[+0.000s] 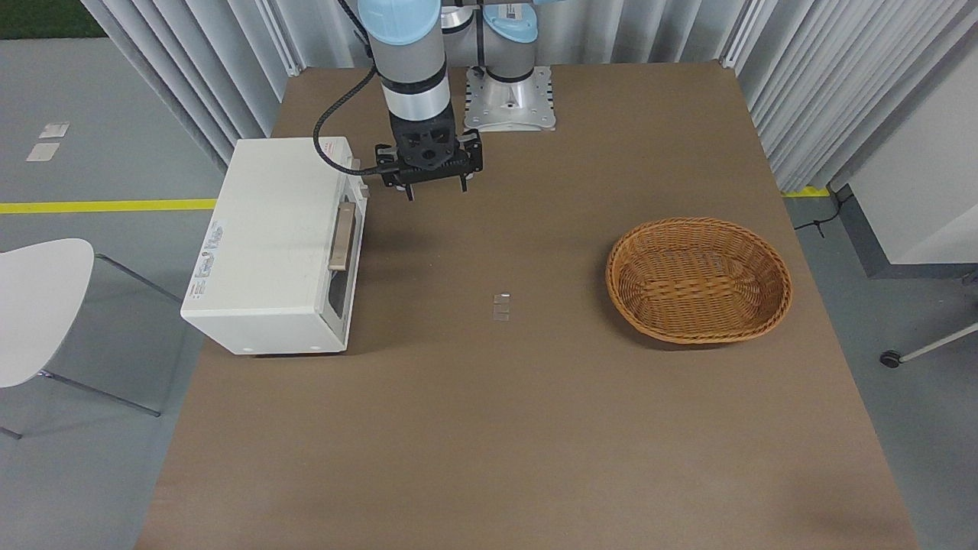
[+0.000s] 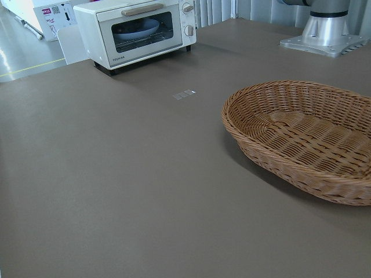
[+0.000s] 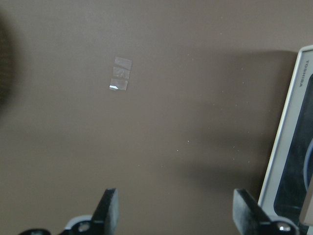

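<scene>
My gripper (image 1: 437,189) is raised above the table beside the white toaster oven's back corner in the front view; in the wrist view its two fingers (image 3: 105,213) stand wide apart over bare table, nothing between them. The oven (image 1: 266,238) (image 2: 104,49) has its glass door closed, with a wooden handle (image 1: 343,234) and a blue bowl (image 2: 136,33) behind the glass. An empty oval wicker basket (image 1: 698,279) (image 2: 295,145) sits on the right of the table.
The brown table (image 1: 523,431) is clear in the middle and front. Small clear tape pieces (image 3: 121,73) lie between oven and basket. A white chair (image 1: 37,302) stands off the table's left side.
</scene>
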